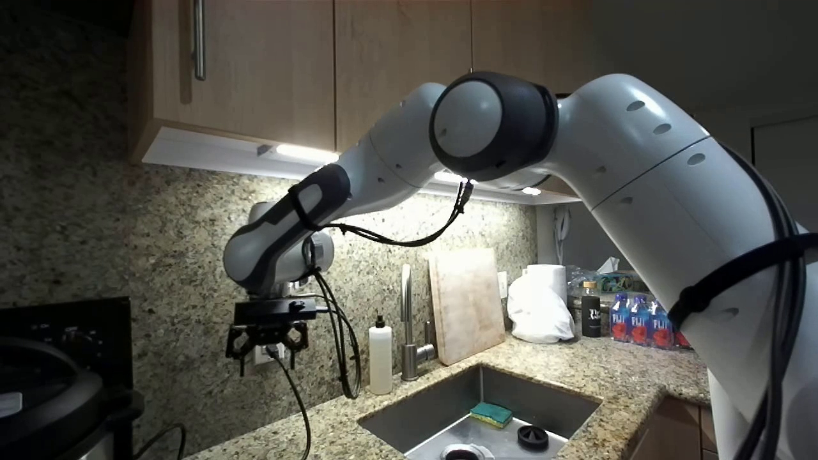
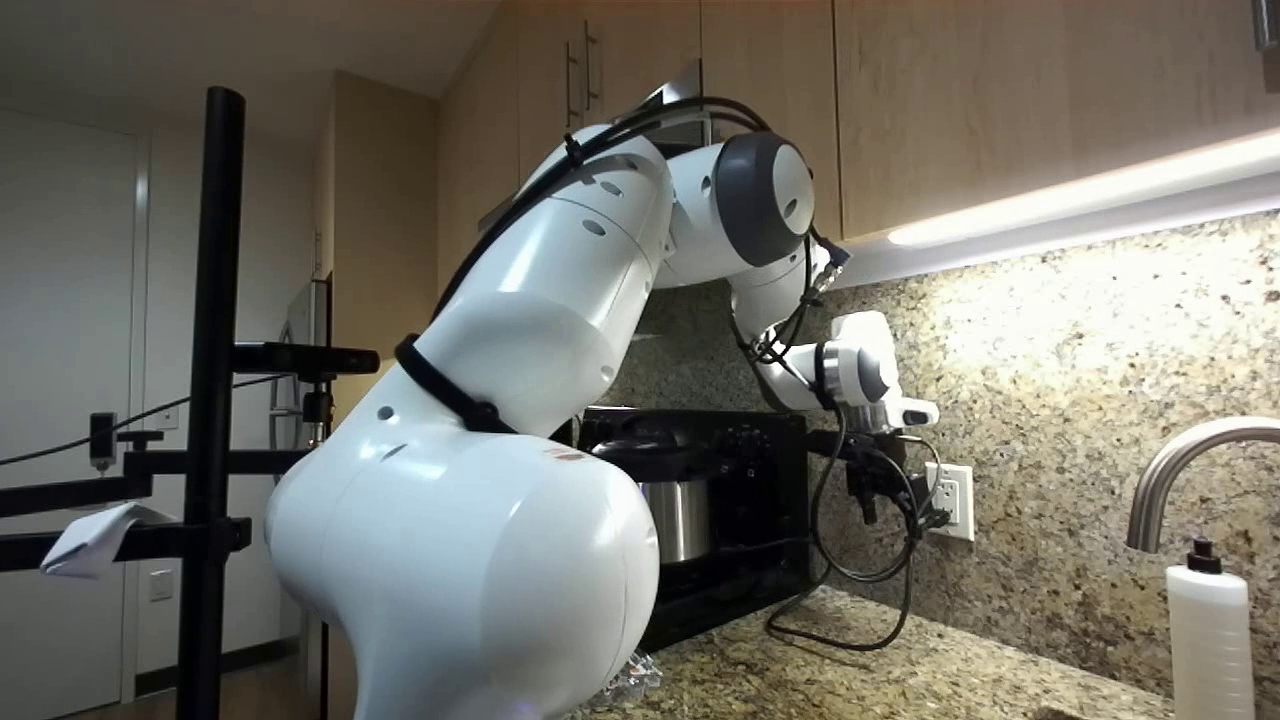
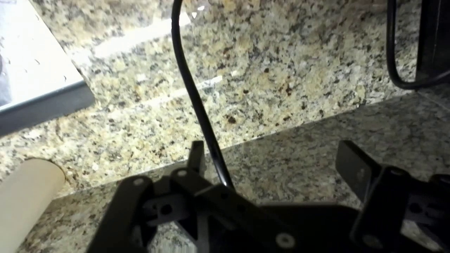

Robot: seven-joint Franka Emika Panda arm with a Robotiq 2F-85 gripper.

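Note:
My gripper (image 1: 268, 354) hangs in front of the granite backsplash at the wall outlet (image 2: 954, 502), its fingers wide apart. Nothing is gripped. A black cable (image 1: 295, 391) rises from the counter to a plug at the outlet, just behind the gripper in exterior view 1. From the wrist, the gripper shows a broad gap between its fingers; the black cable (image 3: 196, 97) passes close beside the left finger and goes out of sight behind the gripper body. Whether the plug is fully seated cannot be told, because the gripper partly covers it.
A black pressure cooker (image 1: 50, 395) stands to the left. Right of the gripper are a soap bottle (image 1: 380, 357), a faucet (image 1: 408, 322) and a sink (image 1: 502, 383) with a sponge (image 1: 491, 414). Upper cabinets (image 1: 245, 69) overhang the arm. The arm's own cables dangle beside the gripper.

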